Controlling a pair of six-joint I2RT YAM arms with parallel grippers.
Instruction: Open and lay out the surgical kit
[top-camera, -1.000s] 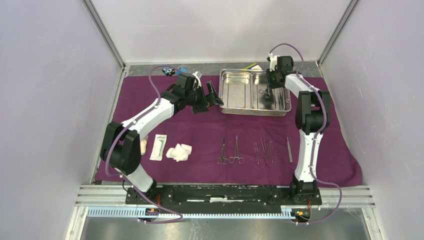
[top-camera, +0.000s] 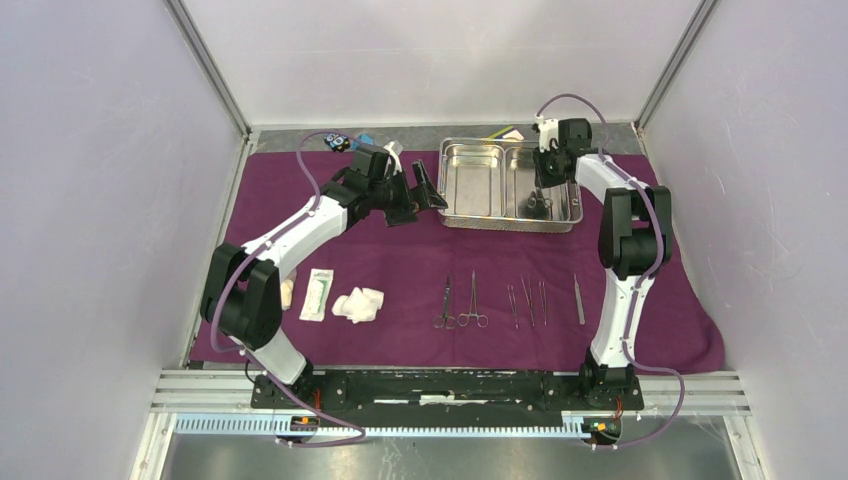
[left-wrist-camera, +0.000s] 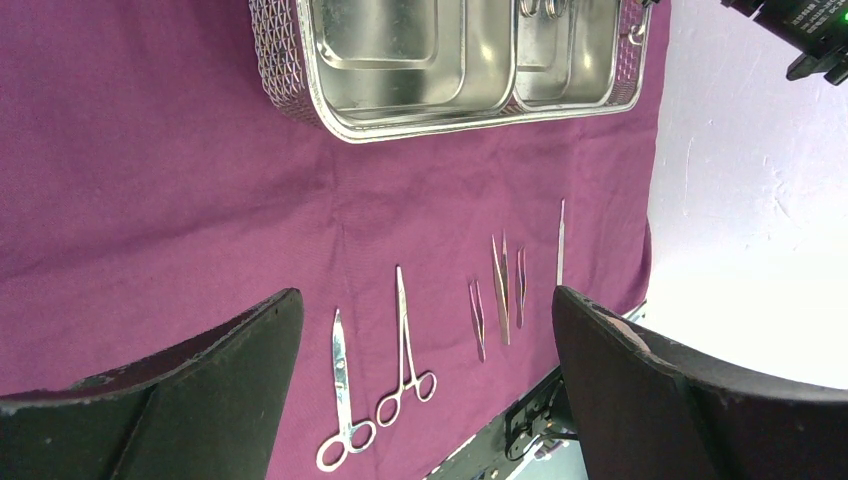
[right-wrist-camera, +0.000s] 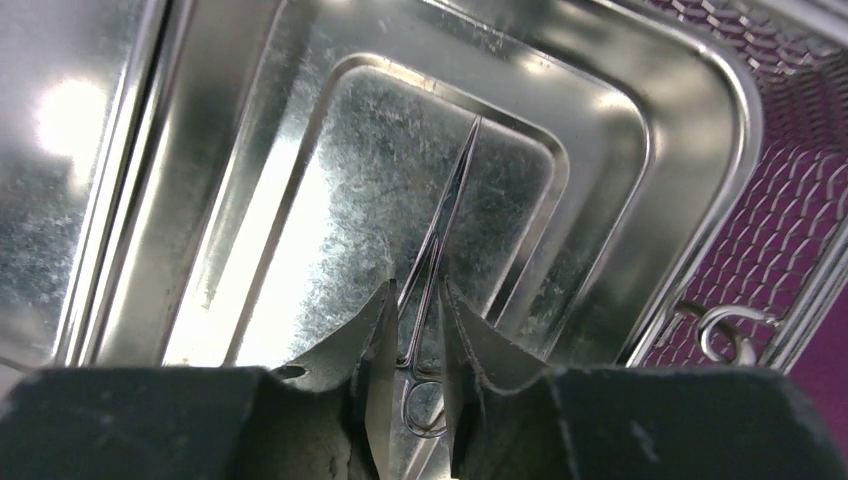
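The metal tray (top-camera: 470, 180) sits at the back of the purple cloth. My right gripper is over its right compartment, part open, above a scissor-like steel instrument (right-wrist-camera: 452, 200) whose rings lie beneath the fingertips; whether it is held is unclear. My left gripper stands open and empty left of the tray. Laid out at the front are scissors (top-camera: 446, 305), a clamp (top-camera: 473, 305), several tweezers (top-camera: 530, 300) and a slim handle (top-camera: 578, 298).
A wrapped packet (top-camera: 318, 294) and white gauze (top-camera: 357, 304) lie front left. The cloth's centre between tray and instruments is clear. Walls stand behind and at both sides.
My right arm has moved toward the front since about a second ago, and the gripper over the tray shifted slightly. The left arm is unchanged.
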